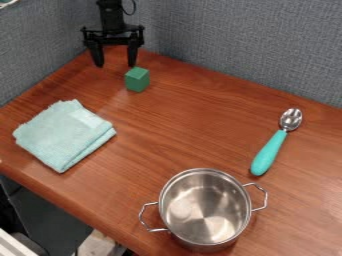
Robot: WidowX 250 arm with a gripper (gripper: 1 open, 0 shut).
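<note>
My black gripper (115, 54) hangs at the top left, over the back left of the wooden table, with its two fingers spread apart and nothing visible between them. A green block (136, 79) sits on the table just in front of it and slightly to the right. A folded pale cloth (63, 134) lies at the left. A turquoise-handled spoon (269, 150) lies on the right, and a steel pot (205, 208) with two handles stands at the front.
Grey padded walls (241, 45) line the back and left. The middle of the wooden table (181, 125) is bare, as is the strip behind the spoon.
</note>
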